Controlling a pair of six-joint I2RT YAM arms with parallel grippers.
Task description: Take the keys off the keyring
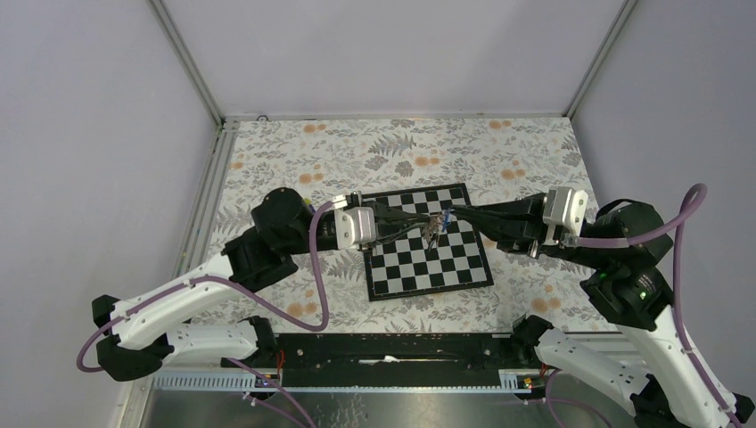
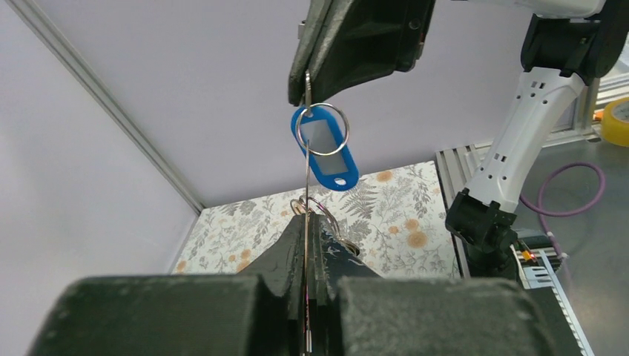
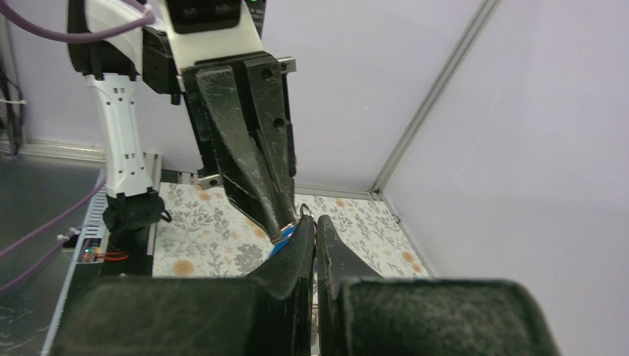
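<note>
A blue key tag [image 2: 324,147] on a small metal ring hangs at the tips of my right gripper. That gripper is shut on a thin piece of metal, apparently the keyring seen edge-on. A fine metal line [image 2: 308,182] runs from the tag down between the shut fingers of my left gripper. Beside its fingertips are several more metal loops [image 2: 326,216]. From above, a metal cluster of keys [image 1: 431,234] hangs between the facing grippers, with the blue tag [image 1: 446,218] near the right one. My own right fingers [image 3: 330,241] largely cover the ring.
A black-and-white checkered board [image 1: 428,278] lies below the grippers on a floral-patterned table [image 1: 276,183]. The table around the board is mostly clear. Yellow tape [image 2: 617,122] shows at the edge of the left wrist view.
</note>
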